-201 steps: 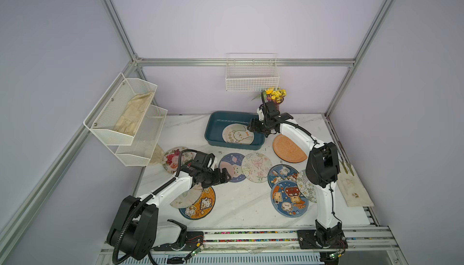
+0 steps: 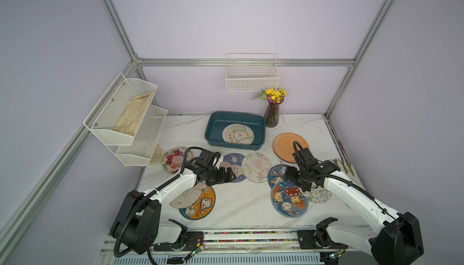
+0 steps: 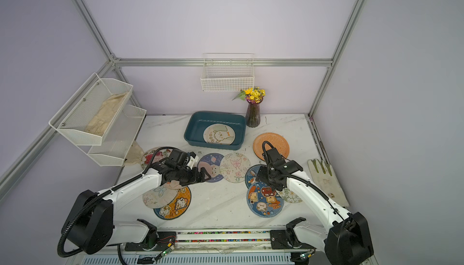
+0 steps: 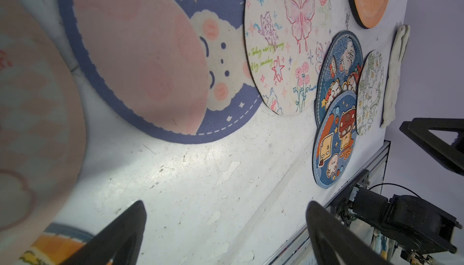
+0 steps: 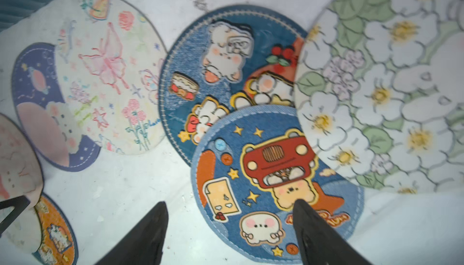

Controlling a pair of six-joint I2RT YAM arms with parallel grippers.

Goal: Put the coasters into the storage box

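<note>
The teal storage box (image 2: 234, 118) at the back holds one cream coaster (image 2: 237, 133). My right gripper (image 2: 295, 178) hovers over the right-hand coasters: a blue bus coaster (image 5: 261, 207), a dark blue one (image 5: 183, 96) and a white floral one (image 5: 377, 96). Its fingers are apart, nothing between them. My left gripper (image 2: 225, 174) stands open, empty, above the left group, beside the purple coaster (image 4: 154, 71) and the white butterfly coaster (image 4: 285, 33). More coasters, orange (image 2: 202, 207) and rose-patterned (image 2: 173, 161), lie at left.
A vase of flowers (image 2: 272, 115) stands right of the box. A round wooden board (image 2: 285, 144) lies behind the right coasters, a cloth (image 3: 327, 182) at the right edge. Wire shelves hang at left and back. Bare table shows at front centre.
My right arm has swung from beside the box at the back toward the front right, down over the coasters. The left arm has hardly moved.
</note>
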